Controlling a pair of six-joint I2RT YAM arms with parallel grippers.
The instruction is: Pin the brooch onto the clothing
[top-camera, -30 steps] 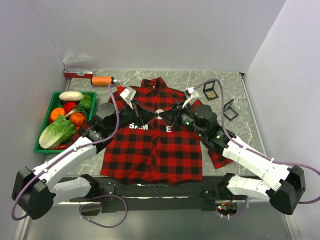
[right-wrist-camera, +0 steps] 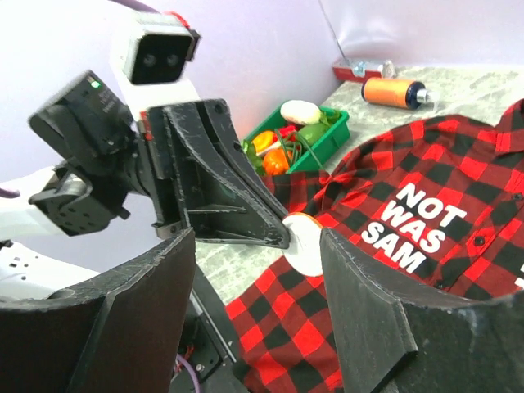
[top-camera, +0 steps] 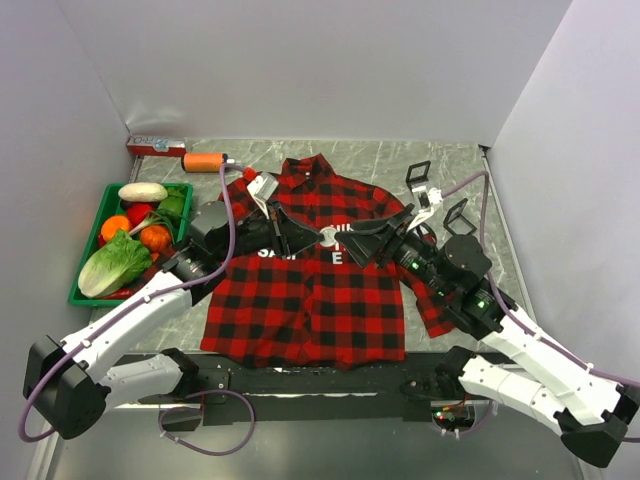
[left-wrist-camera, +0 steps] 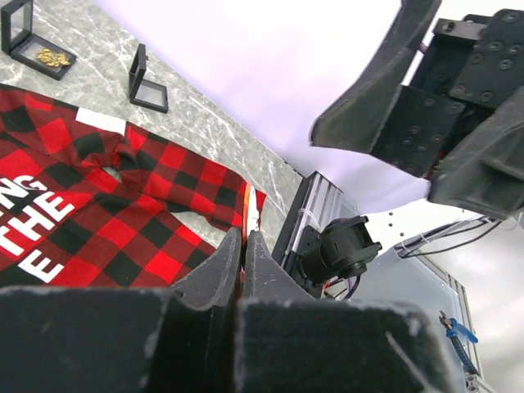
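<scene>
A round white disc, seemingly the brooch (right-wrist-camera: 305, 248), has an orange edge. My left gripper (top-camera: 317, 240) is shut on its rim, holding it above the shirt; in the left wrist view the brooch (left-wrist-camera: 250, 210) appears edge-on beyond the joined fingertips. Whether a pin sits on it cannot be made out. Facing it from the right, my right gripper (top-camera: 350, 242) stands open and empty, the disc showing past its parted fingers (right-wrist-camera: 354, 286). Beneath lies the red and black checked shirt (top-camera: 310, 315), spread flat with white lettering on its chest.
Two small black cases stand open at the right: one case (left-wrist-camera: 51, 57) has gold bits inside, the other case (left-wrist-camera: 150, 95) looks empty. At left are a green vegetable basket (top-camera: 75, 290) and an orange bottle (top-camera: 203, 162). The shirt's lower front is clear.
My right gripper has backed off to the right from close beside the brooch, and its fingers have spread. My left gripper stays nearly in place with the brooch.
</scene>
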